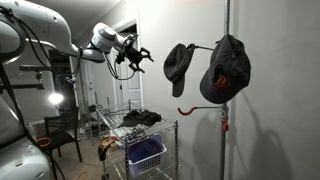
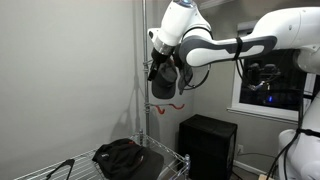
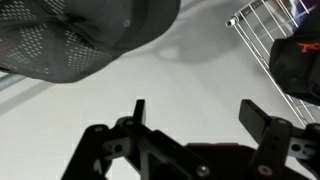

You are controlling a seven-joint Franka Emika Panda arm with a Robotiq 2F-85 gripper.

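Note:
Two dark caps hang on a wall-side pole in exterior view 1: a smaller-looking cap on the left and a larger-looking cap on the right. My gripper is open in the air to the left of the left cap, with a gap between them and nothing in its fingers. In the wrist view the gripper has its fingers spread wide over bare wall, and a cap with a mesh back fills the upper left. From exterior view 2, the arm partly covers a hanging cap.
A wire rack stands below, with dark caps or cloth on top and a white-blue basket on a lower shelf. Red hooks stick out from the pole. A black cabinet stands beyond.

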